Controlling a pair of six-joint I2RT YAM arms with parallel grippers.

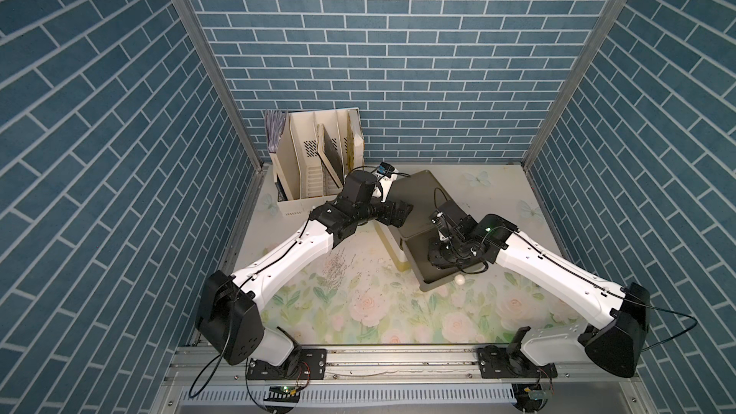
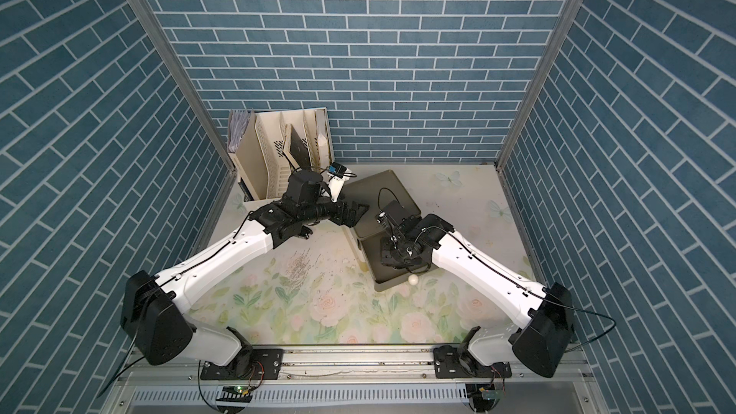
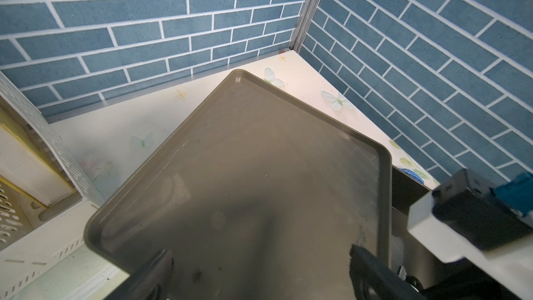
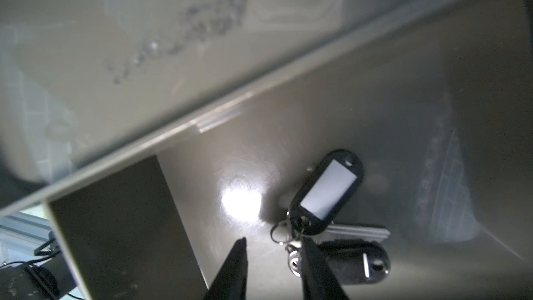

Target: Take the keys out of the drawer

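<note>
A grey drawer stands pulled out at the table's right-centre, its flat top filling the left wrist view. In the right wrist view, keys with black tags lie on the drawer floor. My right gripper is down inside the drawer, its fingers parted just beside the key ring and tags, nothing clearly held. My left gripper hovers over the drawer unit's top with its fingers apart and nothing visible between them.
A cream file organiser with folders stands at the back left. A small pale knob sits on the drawer's front. The table's front left and back right are clear.
</note>
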